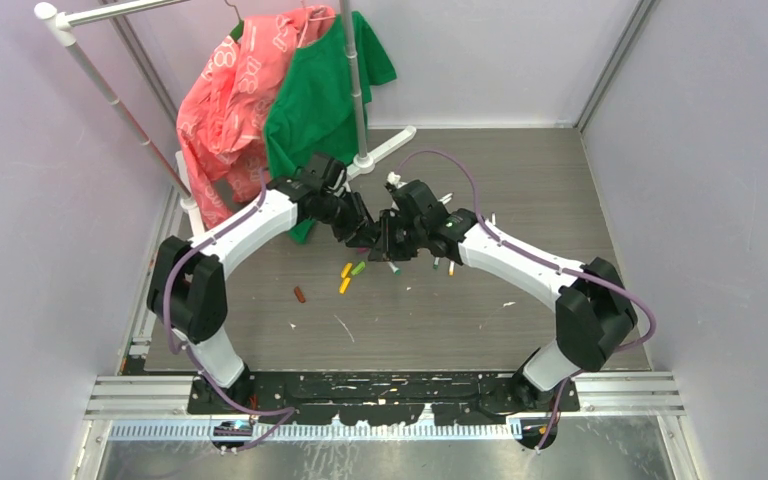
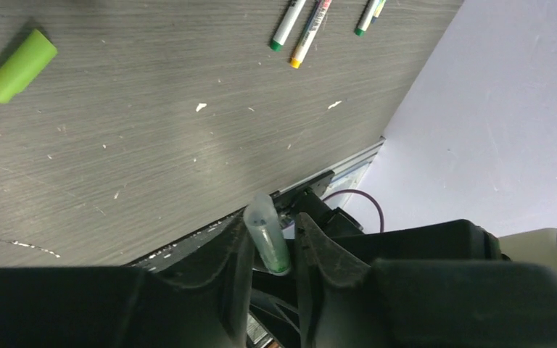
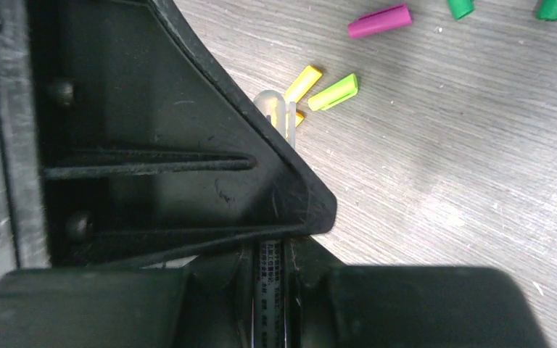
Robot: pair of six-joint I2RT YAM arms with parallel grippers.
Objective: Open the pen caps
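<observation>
My two grippers meet at the middle of the workspace, left (image 1: 360, 232) and right (image 1: 390, 240). In the left wrist view a translucent, green-tinted cap end (image 2: 267, 232) stands between the left fingers, whose exact grip is unclear. In the right wrist view my right gripper is shut on a marker (image 3: 268, 304), partly hidden by the other gripper's black body. Loose caps lie on the table: yellow (image 3: 303, 81), light green (image 3: 333, 92), magenta (image 3: 379, 21), darker green (image 3: 555, 9) and brown (image 1: 300, 295).
Several white markers (image 2: 309, 32) lie toward the right of the grippers. A clothes rack (image 1: 363, 160) with red and green garments stands behind the left arm. The front of the wooden table (image 1: 420, 330) is mostly clear.
</observation>
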